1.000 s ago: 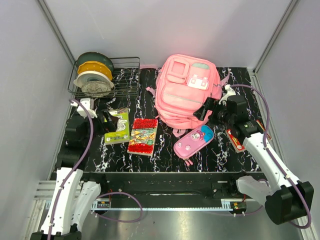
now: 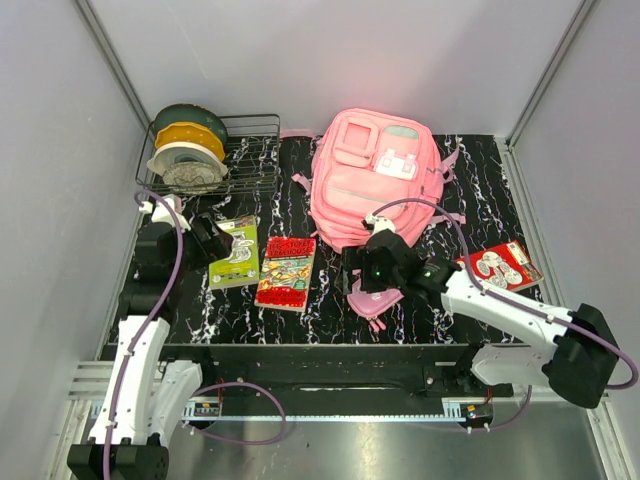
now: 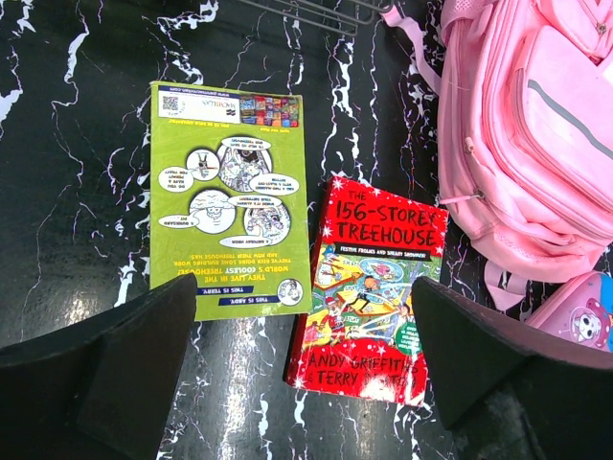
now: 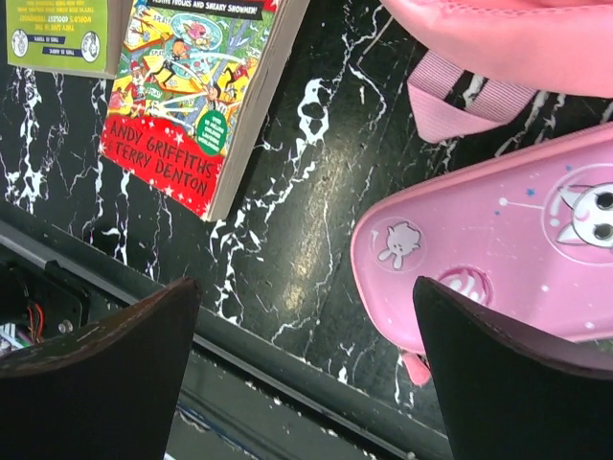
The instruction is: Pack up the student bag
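Note:
The pink backpack (image 2: 370, 180) lies on the dark marbled table at the back centre. A pink pencil case (image 4: 479, 240) with cartoon animals lies in front of it, partly covered by my right arm in the top view. My right gripper (image 2: 355, 270) is open above the case's left end, with bare table between its fingers in the right wrist view. At the left, my left gripper (image 2: 215, 240) hangs open beside the green book (image 3: 228, 201). The red Treehouse book (image 3: 369, 287) lies right of the green one. Another red book (image 2: 502, 266) rests at the far right.
A black wire rack (image 2: 250, 150) holding plates (image 2: 190, 150) stands at the back left. Walls close in the table on both sides. Some bare table shows between the red Treehouse book and the pencil case.
My right gripper has swung left from beside the backpack's lower right to above the pencil case's left end, uncovering the far-right book. The left arm has shifted slightly. Books, bag and case stay put.

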